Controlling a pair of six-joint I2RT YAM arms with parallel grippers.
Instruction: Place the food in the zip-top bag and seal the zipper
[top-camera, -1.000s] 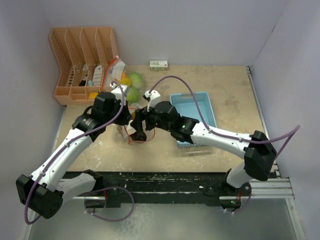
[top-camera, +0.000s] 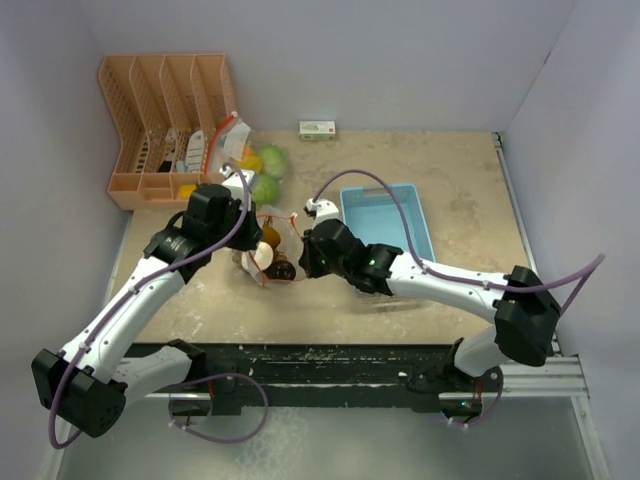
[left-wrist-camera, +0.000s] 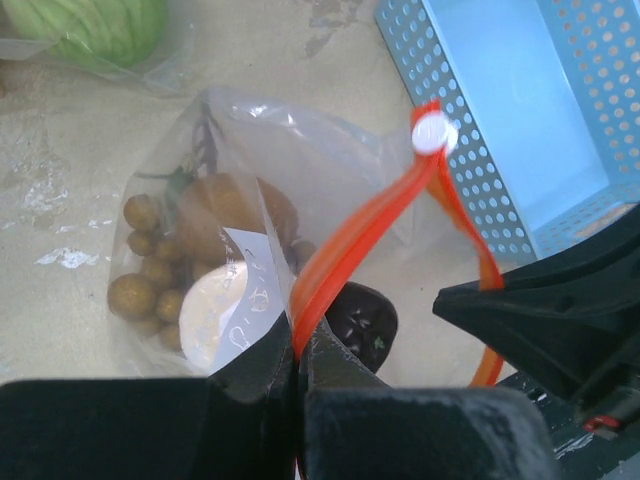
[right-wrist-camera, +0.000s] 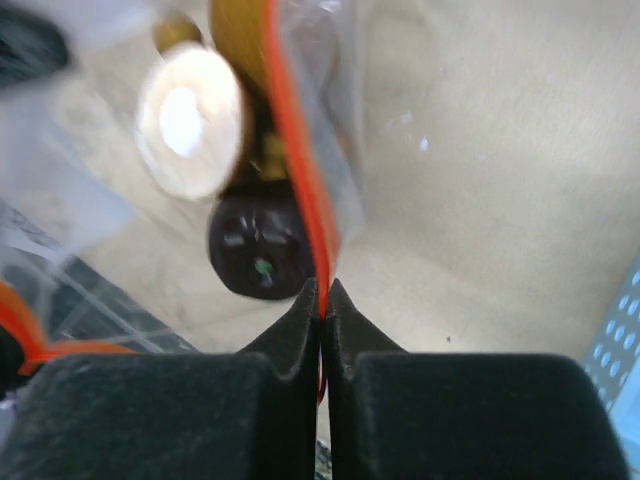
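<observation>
A clear zip top bag (left-wrist-camera: 335, 150) with an orange zipper strip (left-wrist-camera: 355, 240) lies mid-table, its mouth spread apart. Inside are a large brown item (left-wrist-camera: 235, 215), several small brown balls (left-wrist-camera: 132, 297), a pale round piece (right-wrist-camera: 190, 120) and a dark purple, shiny one (right-wrist-camera: 258, 245). One side of the orange edge runs between the fingertips of my left gripper, which is shut on it. My right gripper is likewise shut on the opposite orange edge. In the top view, the bag's mouth stretches between both grippers.
A blue basket (top-camera: 385, 222) stands right of the bag, partly behind my right arm. At the back left are a peach rack (top-camera: 165, 100), another orange-edged bag (top-camera: 229, 143) and green vegetables (top-camera: 266, 188). A small box (top-camera: 317, 130) sits behind. Table space at front is clear.
My right gripper was over the food at the bag's middle; it has moved right, to the bag's right edge, and is now shut on that orange edge. The left arm has stayed put.
</observation>
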